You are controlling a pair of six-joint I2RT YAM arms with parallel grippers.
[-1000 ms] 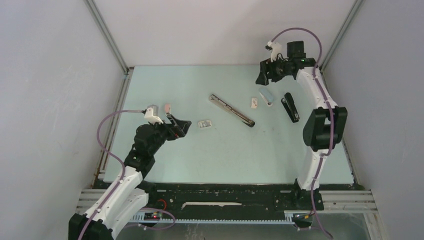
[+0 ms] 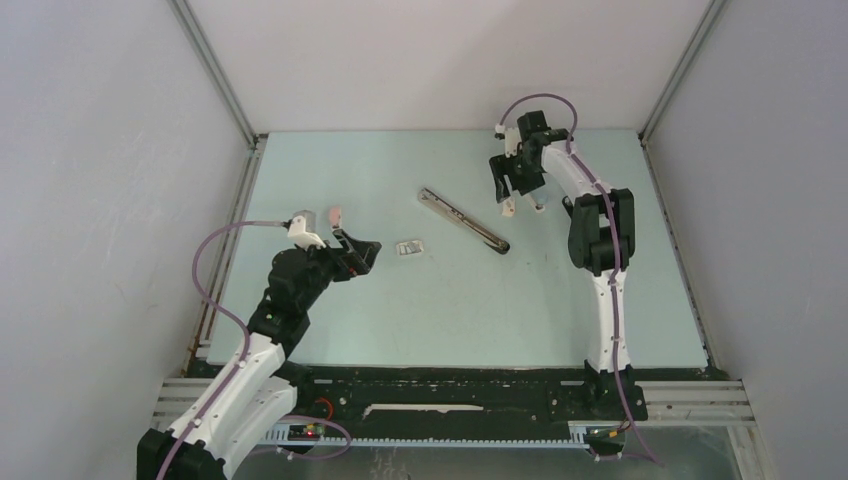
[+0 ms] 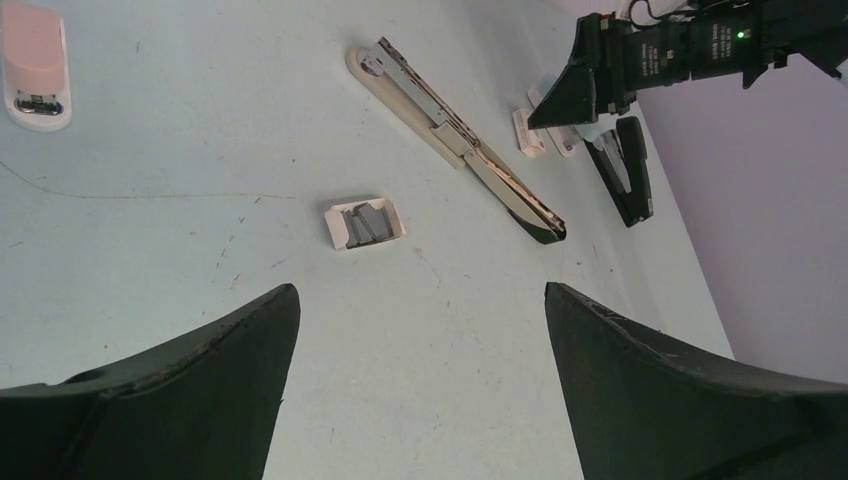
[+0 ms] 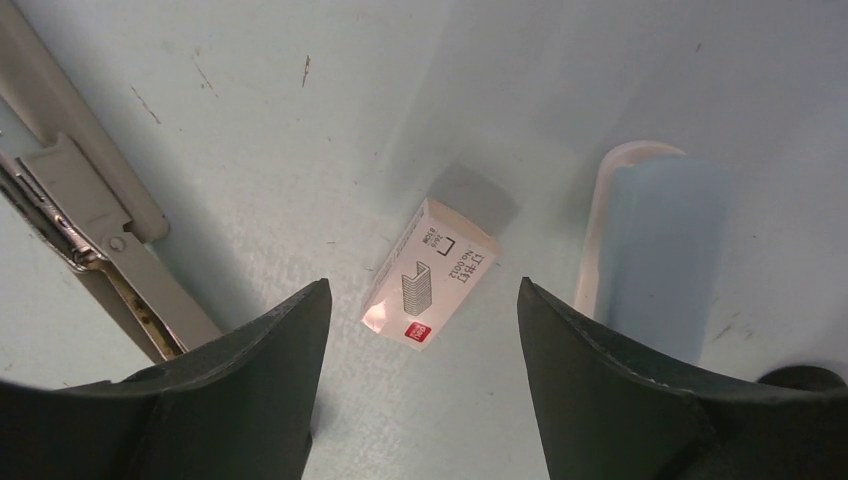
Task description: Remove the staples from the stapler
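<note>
A long beige-and-metal stapler (image 2: 450,212) lies diagonally mid-table, seen with its mechanism exposed. My right gripper (image 2: 505,178) hangs open above a small staple box (image 4: 428,275), which lies between its fingertips in the right wrist view, with nothing held. Left of that box is the long stapler (image 4: 90,200); right of it is a light blue stapler (image 4: 655,245). My left gripper is open at the left side of the table, facing an open box of staples (image 3: 362,222).
A pink stapler (image 3: 34,65) lies at the far left. A black stapler (image 3: 625,170) lies right of the blue one, partly under my right arm. The front middle of the table is clear.
My right gripper and arm have moved left and toward the front, coming over the small staple box. My left arm has not moved.
</note>
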